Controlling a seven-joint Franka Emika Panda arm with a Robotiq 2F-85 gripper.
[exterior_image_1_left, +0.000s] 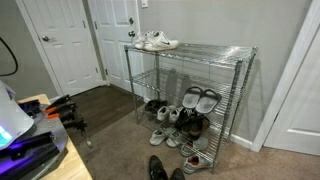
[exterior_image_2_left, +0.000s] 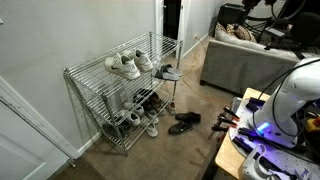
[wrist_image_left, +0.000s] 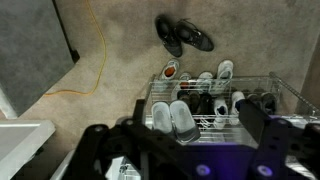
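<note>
My gripper stands open, its dark fingers wide apart at the bottom of the wrist view, with nothing held between them. The gripper hangs high, pointing down toward the wire shoe rack (exterior_image_2_left: 100, 95). White sneakers (exterior_image_1_left: 157, 41) sit on the rack's top shelf, at its left end. A pair of grey slides (exterior_image_1_left: 207, 102) rests at the rack's right side. Several sneakers (exterior_image_1_left: 172, 122) crowd the lower level. On the floor in front lies a pair of black shoes (wrist_image_left: 168, 35).
A wooden table (exterior_image_1_left: 70, 168) carries the arm. White doors (exterior_image_1_left: 66, 40) stand at the back left, and a grey couch (exterior_image_2_left: 235, 70) is beyond the rack in exterior view 2. Much of the top shelf (exterior_image_1_left: 215, 52) is bare. Open carpet lies between table and rack.
</note>
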